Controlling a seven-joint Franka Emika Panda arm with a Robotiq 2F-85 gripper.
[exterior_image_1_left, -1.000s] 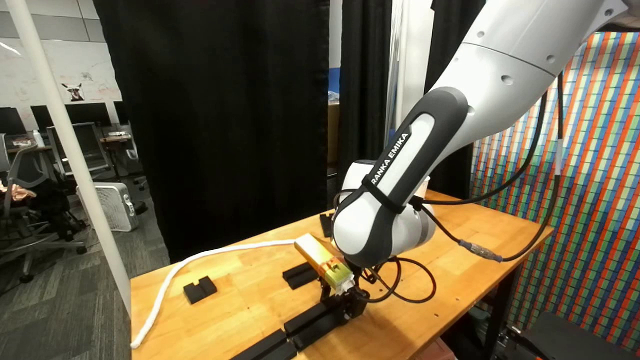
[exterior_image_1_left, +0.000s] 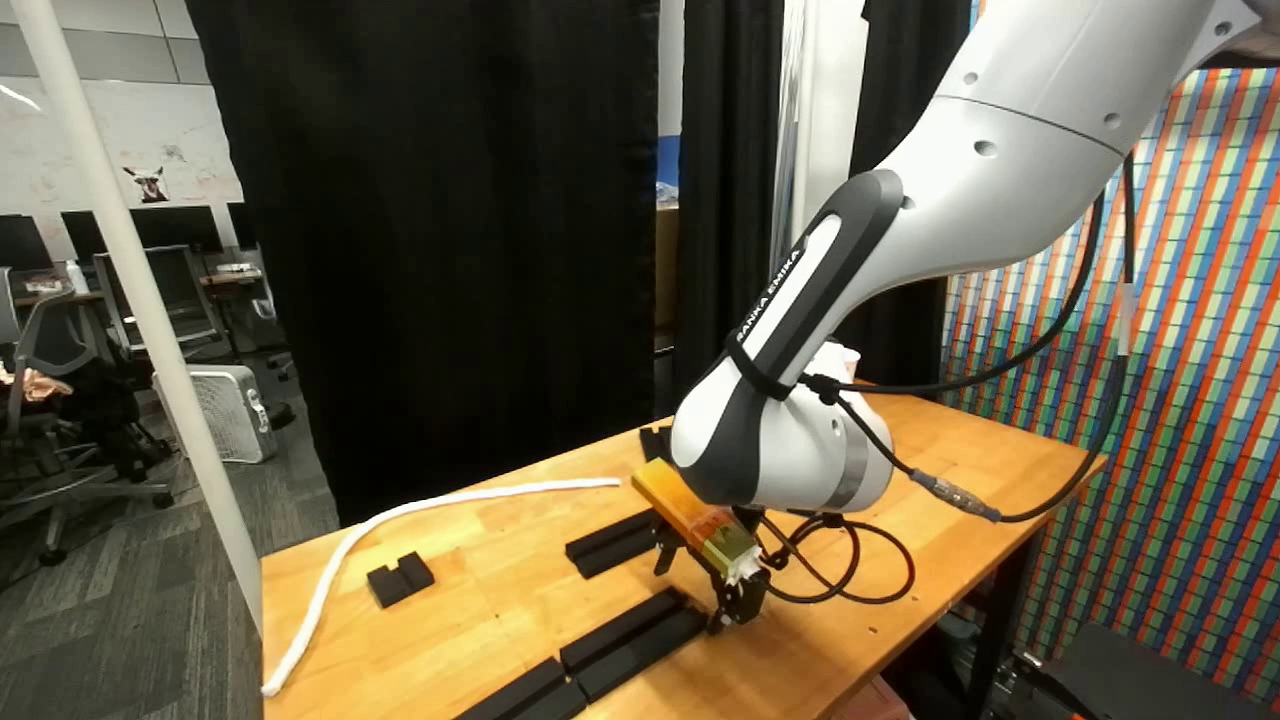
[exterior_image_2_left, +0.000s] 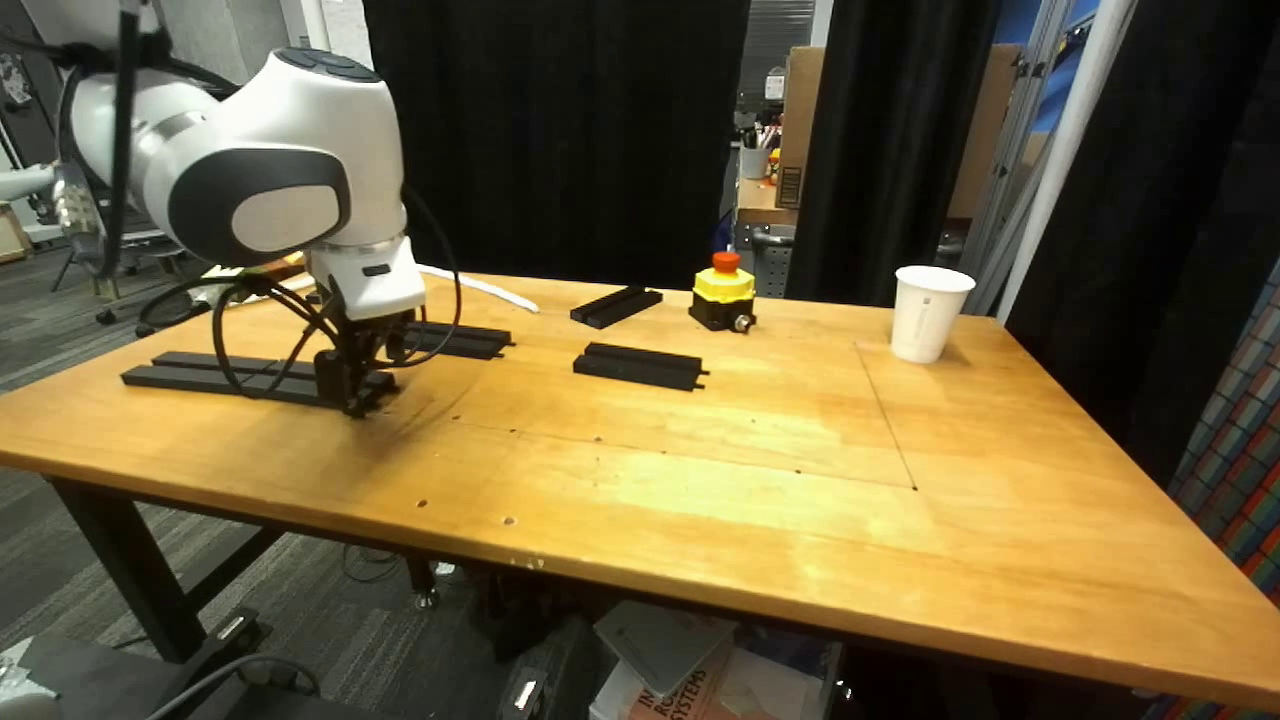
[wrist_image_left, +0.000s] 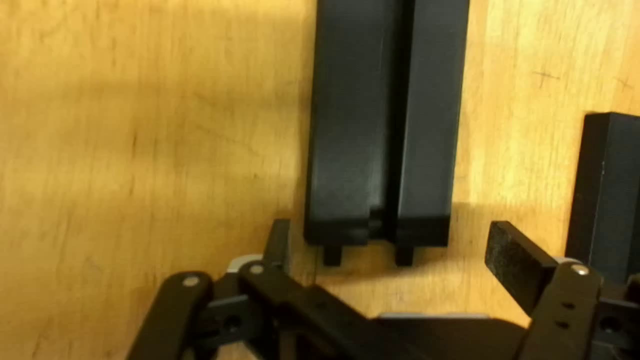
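Observation:
Black grooved track pieces lie on the wooden table. A nearer piece (exterior_image_1_left: 636, 642) meets another piece (exterior_image_1_left: 518, 698) end to end in exterior view 1; I cannot tell if they are fully joined. My gripper is open just beyond the free end of a track piece (wrist_image_left: 348, 132), whose two small pegs point towards me. Its fingers (wrist_image_left: 277, 243) stand apart on either side of that end, not touching it. In exterior view 2 the gripper (exterior_image_2_left: 356, 390) is low over the table at the right end of the long track row (exterior_image_2_left: 228, 378).
A parallel track piece (exterior_image_1_left: 606, 546) lies close by, and a short piece (exterior_image_1_left: 399, 580) sits farther left. Other pieces (exterior_image_2_left: 638, 366), a yellow emergency-stop button (exterior_image_2_left: 723, 288) and a white cup (exterior_image_2_left: 927, 314) stand farther right. A white cord (exterior_image_1_left: 396, 516) curves along the back. The front right table is clear.
In exterior view 1 the gripper has moved right, off the end of the nearer track piece, which now shows uncovered. That piece appears shifted very slightly left.

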